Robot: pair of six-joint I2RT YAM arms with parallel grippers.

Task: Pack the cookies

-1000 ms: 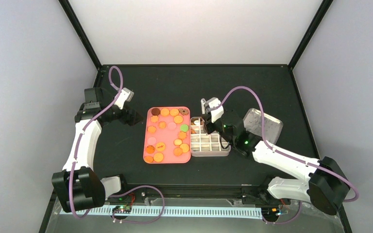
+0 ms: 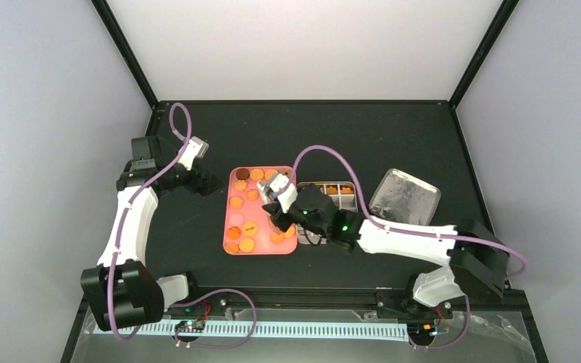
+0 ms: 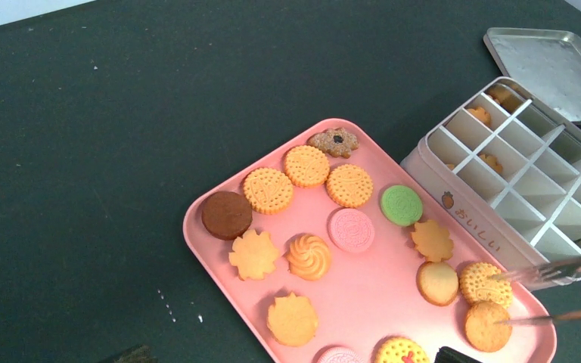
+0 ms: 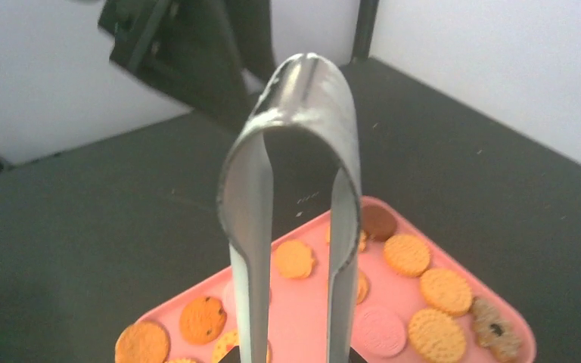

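Observation:
Assorted cookies lie on a pink tray. Beside it stands the white divided box, several of its compartments holding cookies and others empty. My right gripper is over the tray's right side, shut on metal tongs. In the left wrist view the blurred tong prongs reach in from the right, apart, near a round cookie and a scalloped one; nothing shows between them. Off the tray's left side my left gripper stands open and empty.
A metal lid or shallow tray lies right of the box. The right arm crosses over the box and hides part of it from above. Free black table surrounds the tray's far and left sides.
My right gripper has moved left with the tongs, from above the box to above the pink tray. The left arm, tray and box have stayed put.

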